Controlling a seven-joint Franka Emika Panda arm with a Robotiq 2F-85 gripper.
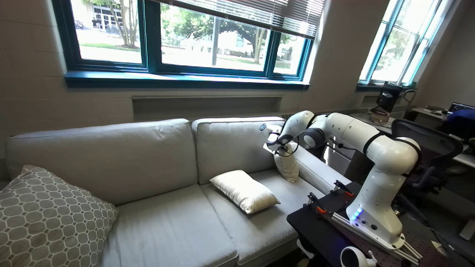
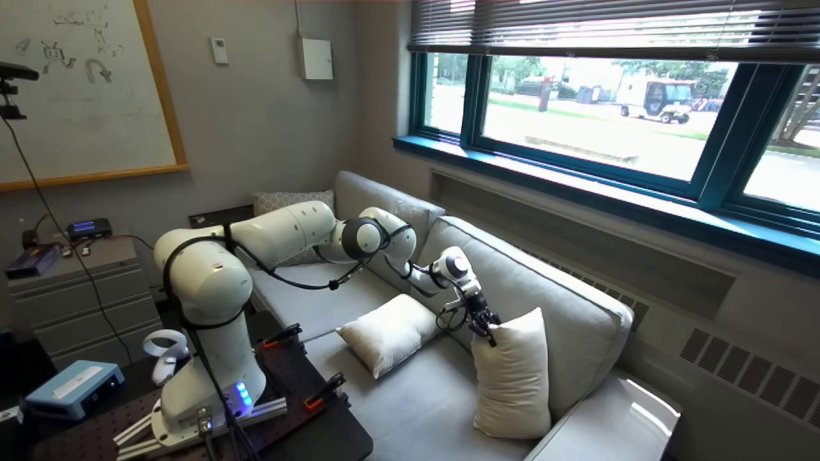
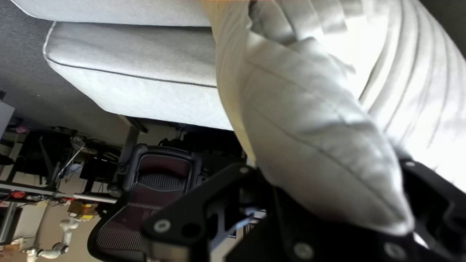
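A cream pillow stands upright at the sofa's armrest end, close to the back cushion. My gripper is at its upper corner, shut on the fabric. In the wrist view the pillow's pointed corner bulges up between the black fingers and covers much of the fingers. From exterior view 1, the upper part of this pillow is hidden behind the wrist and its cables. Another cream pillow lies flat on the seat, apart from the gripper.
A patterned grey pillow leans at the sofa's far end. The seat between it and the flat pillow is clear. The armrest is beside the upright pillow. Clamps stick up from the robot's black table.
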